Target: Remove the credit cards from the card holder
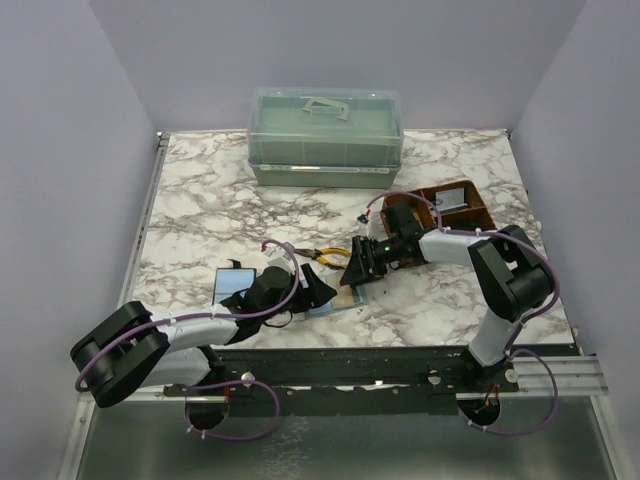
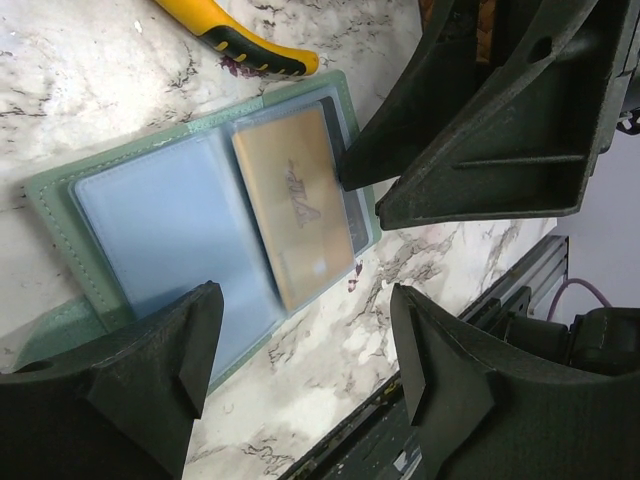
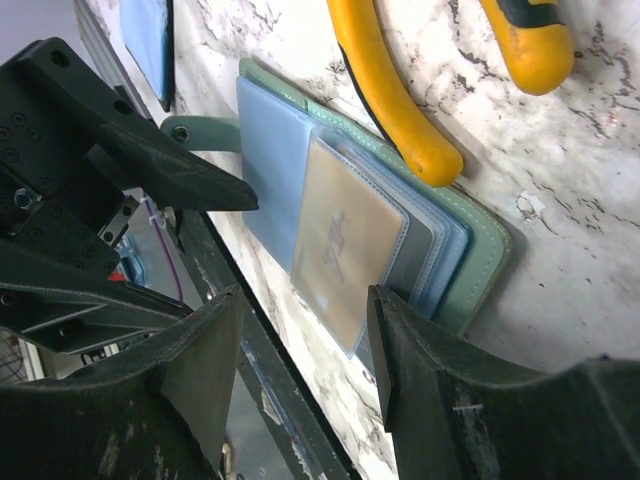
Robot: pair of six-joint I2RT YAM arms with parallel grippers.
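The green card holder [image 2: 50, 215] lies open on the marble table, blue-sleeved on one half [image 2: 170, 240], with a tan card [image 2: 295, 200] in the other [image 3: 340, 240]. In the top view my left gripper [image 1: 315, 290] is at the holder's left; in its wrist view its fingertips [image 2: 300, 310] stand apart over the holder's near edge, nothing between. My right gripper [image 1: 360, 262] is above the card end; in its wrist view its fingertips [image 3: 305, 300] are apart beside the tan card, with no visible grip on it.
Yellow-handled pliers [image 1: 333, 258] lie just behind the holder. A wooden divided box [image 1: 470, 215] sits at right, a lidded green container [image 1: 325, 175] at the back, a blue-faced item [image 1: 235, 280] at left. The back-left table is clear.
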